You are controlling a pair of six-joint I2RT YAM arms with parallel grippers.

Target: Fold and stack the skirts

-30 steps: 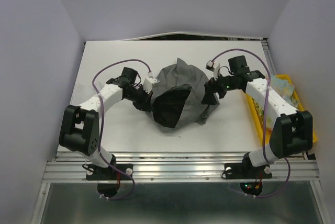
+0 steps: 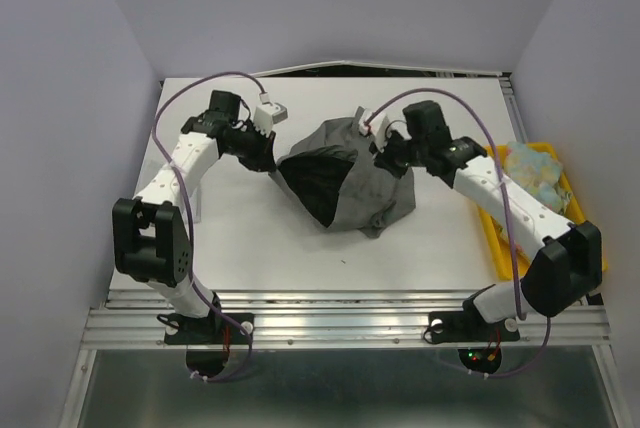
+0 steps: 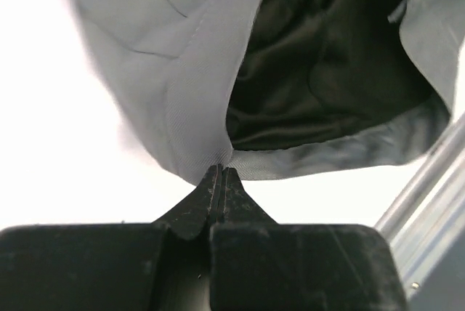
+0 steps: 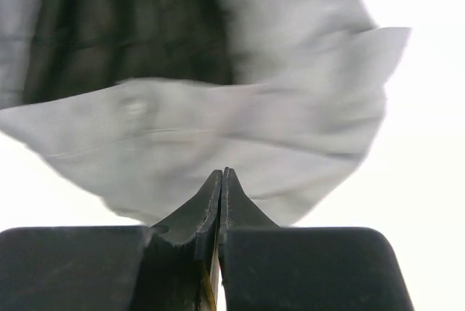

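Observation:
A rumpled grey skirt (image 2: 370,198) lies on the white table (image 2: 230,248), its dark inside (image 2: 320,183) showing. My left gripper (image 2: 262,153) is shut at the skirt's left end; in the left wrist view its fingertips (image 3: 213,180) meet the pale grey band, and whether any fabric is pinched between them is unclear. My right gripper (image 2: 385,153) is over the skirt's right part, shut with nothing visible between its fingers; in the right wrist view the blurred skirt lies beneath it.
A yellow bin (image 2: 494,241) with pastel fabric stands at the right edge, partly behind my right arm. The table is clear at the back and front left. A metal rail (image 2: 300,313) runs along the front.
My left gripper has moved toward the back left. My right gripper moved left over the skirt. The skirt's left end shifted slightly left.

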